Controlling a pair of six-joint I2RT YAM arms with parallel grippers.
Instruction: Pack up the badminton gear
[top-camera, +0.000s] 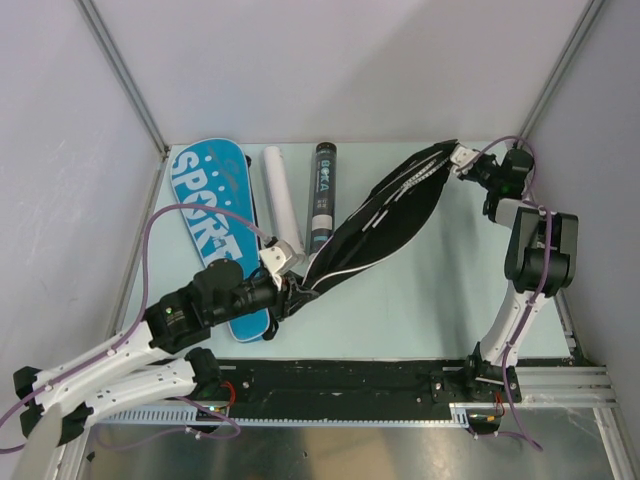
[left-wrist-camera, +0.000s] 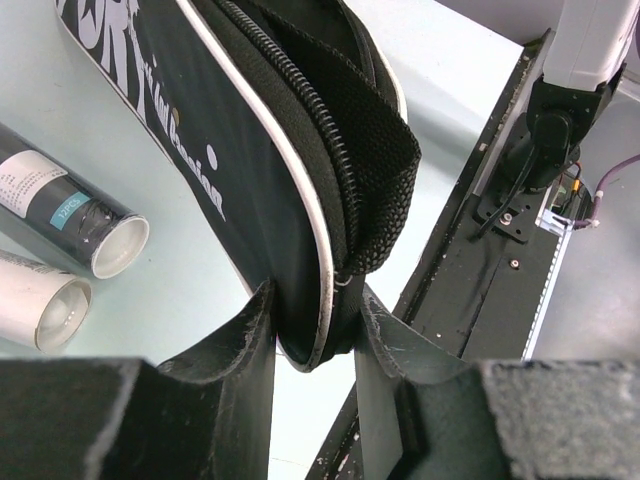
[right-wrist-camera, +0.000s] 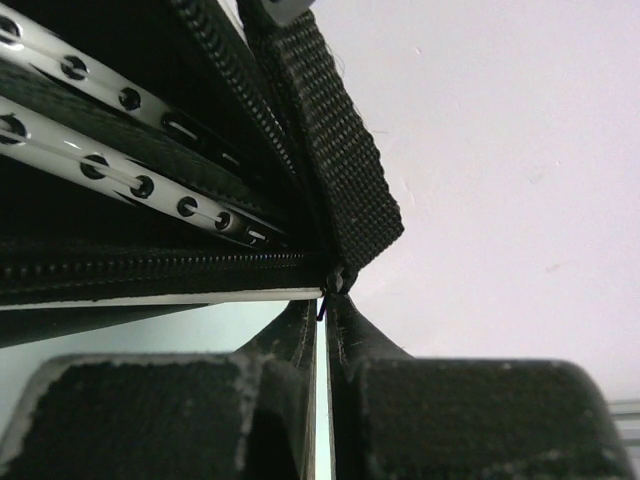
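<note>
A long black racket bag (top-camera: 385, 215) with white piping is stretched diagonally above the table, its zipped side gaping. Inside, the right wrist view shows white racket frames (right-wrist-camera: 95, 165) with dark grommet holes. My left gripper has the bag's lower end squeezed between its fingers, which stand some way apart around the thick fabric. At the far upper end, my right gripper is shut on the bag's edge, by the zipper end and a woven tab (right-wrist-camera: 340, 150). A black shuttlecock tube (top-camera: 323, 195) and a white tube (top-camera: 281, 195) lie side by side at the back.
A blue case with white lettering (top-camera: 215, 220) lies at the table's left, partly beneath my left arm. The right half of the white table (top-camera: 450, 300) is bare. A dark rail (top-camera: 340, 375) runs along the front edge.
</note>
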